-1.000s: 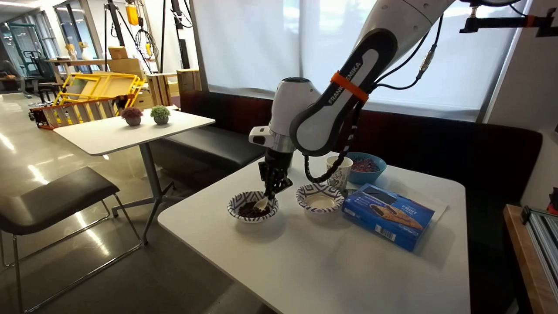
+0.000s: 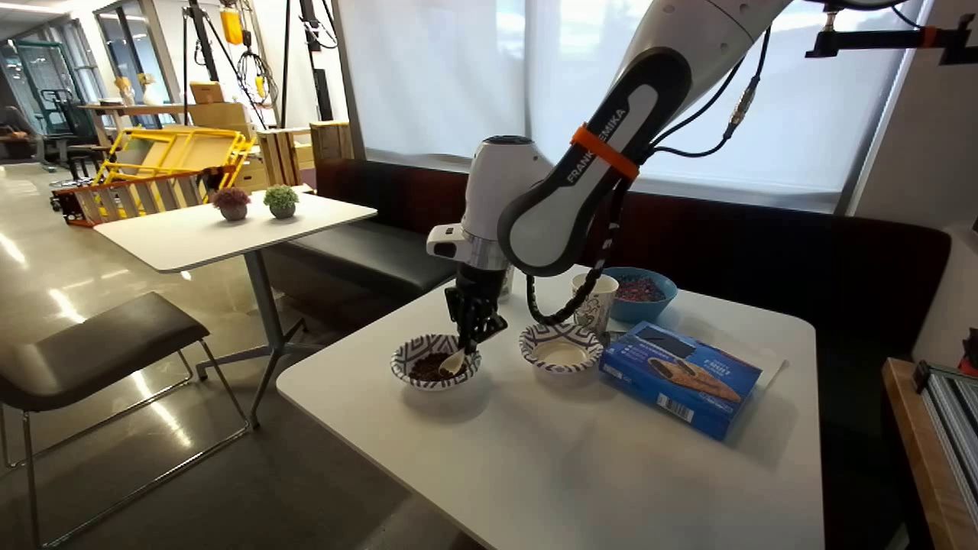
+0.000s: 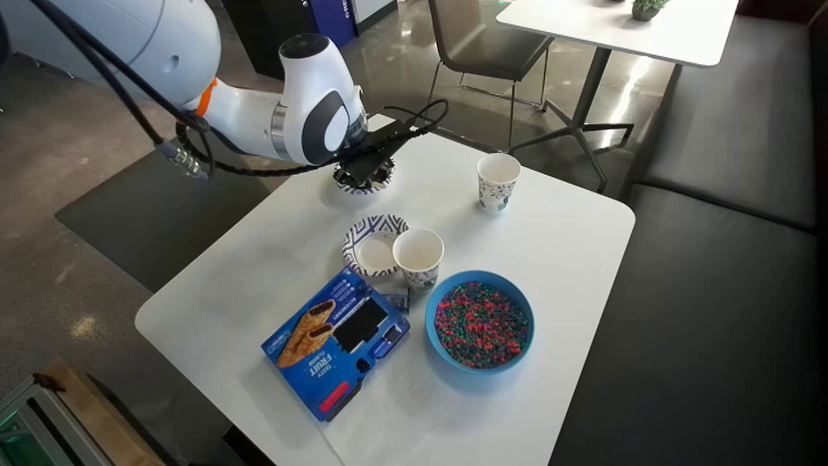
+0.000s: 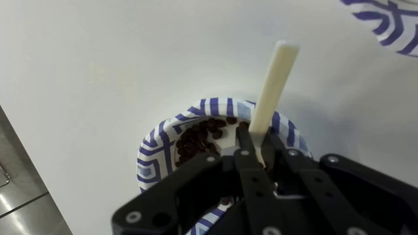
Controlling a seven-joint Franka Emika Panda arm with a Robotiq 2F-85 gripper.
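My gripper is shut on the handle of a pale spoon (image 4: 273,88), which juts up past the fingers in the wrist view. The spoon's head rests among dark brown beans (image 4: 196,141) in a patterned paper bowl (image 2: 431,377). In exterior view 1 the spoon head (image 2: 451,363) shows against the beans, with the fingers just above the bowl's right side. A second patterned bowl (image 2: 561,350) sits to the right and holds something pale or only its bare bottom; I cannot tell which. Seen from exterior view 2, the arm hides much of the bean bowl (image 3: 365,186).
A blue snack box (image 3: 334,342) lies near the second bowl. Beside that bowl stands a paper cup (image 3: 419,260), and another cup (image 3: 497,182) is farther off. A blue bowl (image 3: 528,342) holds colourful bits. The table's front part (image 2: 550,467) is clear.
The bean bowl has slid slightly left on the table, and my gripper has moved left with the spoon. The second bowl and the box have stayed put.
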